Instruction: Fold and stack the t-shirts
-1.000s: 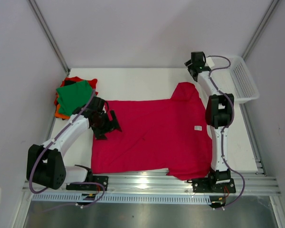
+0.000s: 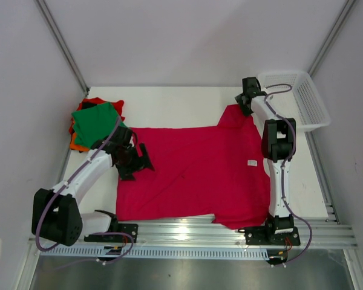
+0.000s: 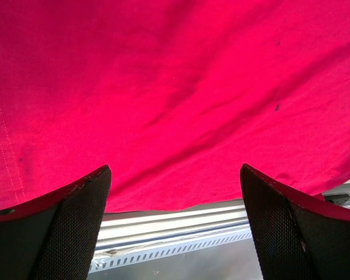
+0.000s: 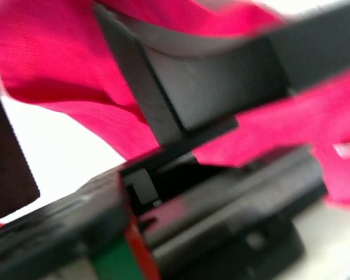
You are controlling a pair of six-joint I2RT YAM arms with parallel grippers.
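Note:
A red-pink t-shirt (image 2: pixel 187 175) lies spread across the table, a sleeve (image 2: pixel 230 117) sticking out at its far right. Over the shirt's left part, my left gripper (image 2: pixel 139 165) stands open. Between its fingers in the left wrist view the shirt's hem edge shows below, not gripped, with the metal rail beyond it. My right gripper (image 2: pixel 243 107) is down at the far sleeve and part open. In the right wrist view one finger (image 4: pixel 137 76) lies against folds of the shirt (image 4: pixel 52 52), with white table in the gap; whether cloth sits between the tips is unclear.
Folded shirts, a green one (image 2: pixel 97 127) on top of red and orange ones, are stacked at the back left. A white basket (image 2: pixel 314 99) stands at the back right, close to the right arm. The table's back middle (image 2: pixel 169 106) is bare.
My right gripper has come down and toward the shirt's far sleeve, over which it stood clear before. The left arm has shifted only slightly; the shirt lies as it did.

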